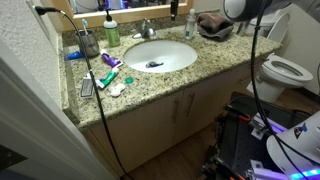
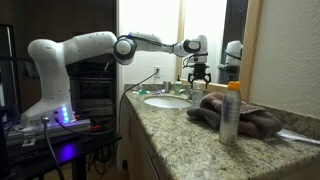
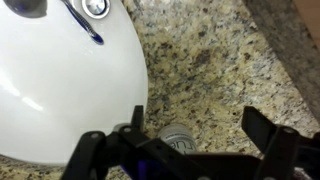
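A slim dark blue object (image 1: 155, 65) lies in the white sink basin (image 1: 178, 52). In the wrist view the same dark blue object (image 3: 84, 22) rests near the drain (image 3: 96, 6), its upper end cut off by the frame. My gripper is open, its two dark fingers wide apart and nothing held between them. It hangs over the speckled counter (image 3: 205, 60) beside the basin's edge. A round bottle top (image 3: 176, 136) shows below the gripper, partly hidden by it. From the side, the gripper (image 2: 196, 74) is above the counter near the mirror.
Left of the sink lie a purple tube (image 1: 107, 60), a green tube (image 1: 108, 78) and small items. A green soap bottle (image 1: 112, 35) and the faucet (image 1: 147, 29) stand behind. On the right are a clear bottle (image 2: 230, 115) and a dark towel (image 2: 242, 118).
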